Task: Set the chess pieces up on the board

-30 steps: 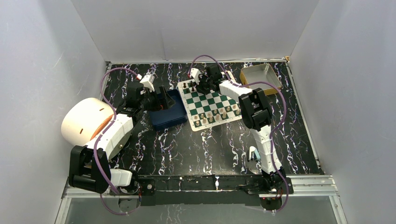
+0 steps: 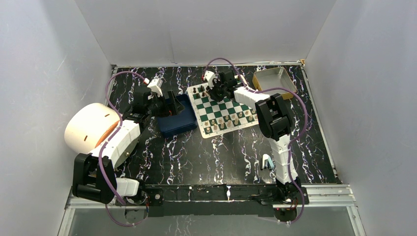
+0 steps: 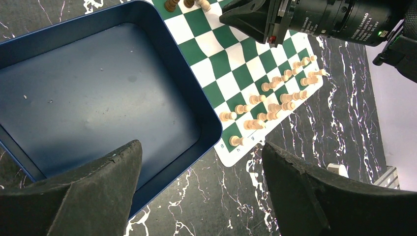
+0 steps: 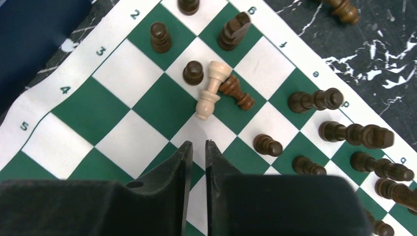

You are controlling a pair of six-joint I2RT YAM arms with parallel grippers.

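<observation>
The green-and-white chessboard (image 2: 212, 109) lies flat, light pieces (image 3: 254, 124) along its near side and dark pieces (image 4: 356, 133) along its far side. In the right wrist view a light piece (image 4: 210, 91) is lying on its side, touching or nearly touching a toppled dark piece (image 4: 237, 92); a dark pawn (image 4: 193, 73) stands beside them. My right gripper is over the board, its fingers (image 4: 185, 162) a narrow gap apart with nothing between them. Over the blue tray, my left gripper is wide open and empty.
The blue tray (image 3: 209, 118), left of the board, looks empty. Off the board's far edge lies a brown piece (image 4: 344, 11). An open tan box (image 2: 290, 91) stands at the back right. Bare table lies in front of the board.
My right arm has shifted slightly to the right over the board's far side. The left arm is still.
</observation>
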